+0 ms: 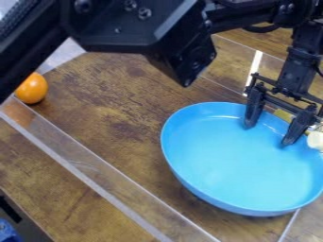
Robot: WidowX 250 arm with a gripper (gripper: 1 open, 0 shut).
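Note:
My gripper (269, 132) hangs from the black arm at the right, over the back rim of a large blue bowl (233, 166). Its two black fingers are spread apart, pointing down toward the bowl. A small yellow item (282, 114) shows behind the fingers, partly hidden, and a pale object (315, 142) sits at the bowl's right. I cannot tell that anything is held.
An orange (32, 89) rests at the far left on the wooden table (113, 113). Clear strips cross the table at lower left and back. Something blue (7, 231) is at the lower-left corner. The wood left of the bowl is clear.

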